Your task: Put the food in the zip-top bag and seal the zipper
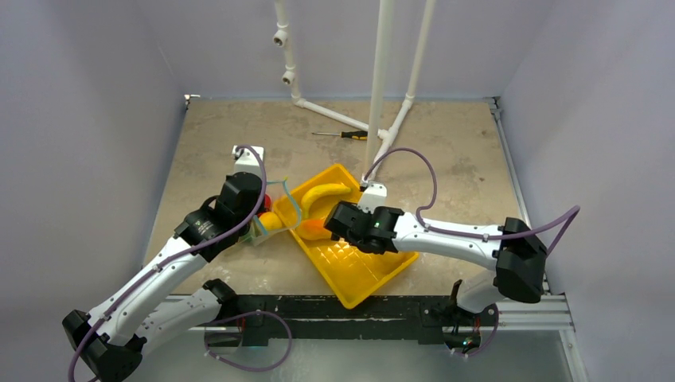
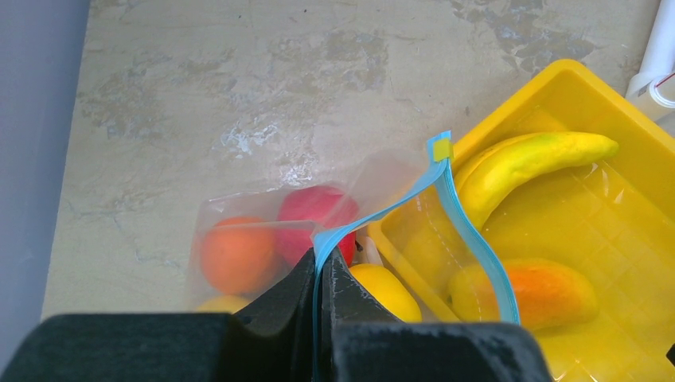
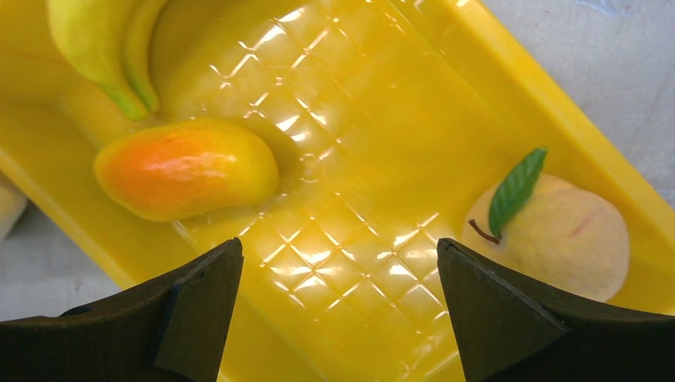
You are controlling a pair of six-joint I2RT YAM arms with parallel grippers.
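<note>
In the left wrist view my left gripper is shut on the blue-edged rim of the clear zip top bag (image 2: 418,187), whose mouth gapes toward the tray. Inside or behind the clear film show an orange fruit (image 2: 236,256), a red fruit (image 2: 317,213) and a yellow fruit (image 2: 386,291). My right gripper hangs over the yellow tray (image 3: 549,87), its fingers apart with nothing between them. In the tray lie a banana pair (image 3: 95,40), a mango (image 3: 187,169) and a pale peach with a leaf (image 3: 565,235), the peach partly behind the right finger.
White pipes (image 1: 380,79) rise behind the tray, close to its back corner. A screwdriver (image 1: 350,134) lies on the table near their base. Bare table (image 1: 462,175) stretches to the right of the tray.
</note>
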